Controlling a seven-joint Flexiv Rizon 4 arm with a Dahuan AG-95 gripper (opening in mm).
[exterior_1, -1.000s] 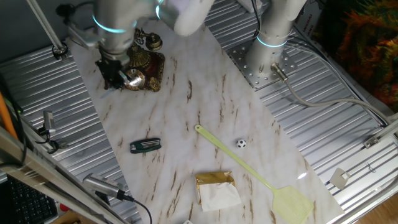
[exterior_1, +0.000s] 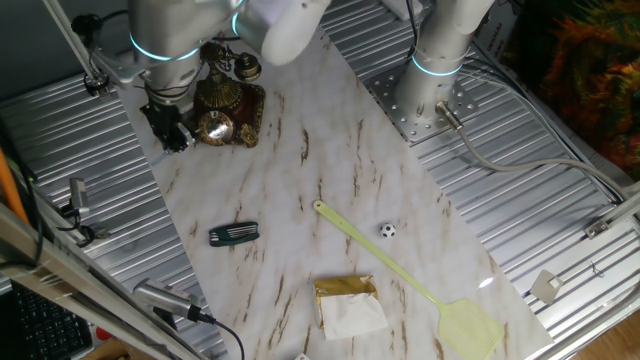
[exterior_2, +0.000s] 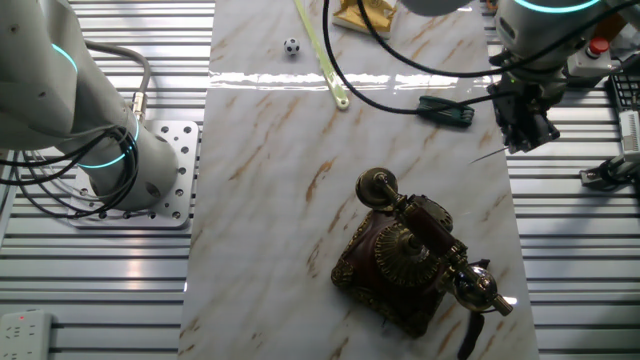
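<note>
My gripper (exterior_1: 178, 142) hangs by the table's left edge in exterior view 1, close beside the antique-style telephone (exterior_1: 232, 108). In exterior view 2 the gripper (exterior_2: 530, 138) is at the right edge, clear of the telephone (exterior_2: 405, 255) in that picture. A thin, dark, needle-like piece (exterior_2: 488, 157) juts from its tip; what it is and whether the fingers grip it cannot be made out. The dark green multi-tool (exterior_1: 234, 234), yellow-green fly swatter (exterior_1: 385, 258), small football (exterior_1: 388, 230) and gold-and-white packet (exterior_1: 350, 307) lie apart on the tabletop.
The marble-patterned table (exterior_1: 290, 200) is bare between the telephone and the multi-tool. Slatted metal flanks it on both sides. The arm's base (exterior_1: 425, 100) stands at the right edge. Black cables (exterior_2: 350, 95) loop across exterior view 2. A camera on a stand (exterior_1: 172, 299) is at lower left.
Over the last second my arm and gripper have shifted a little left in exterior view 1, uncovering more of the telephone. The objects on the table have not moved.
</note>
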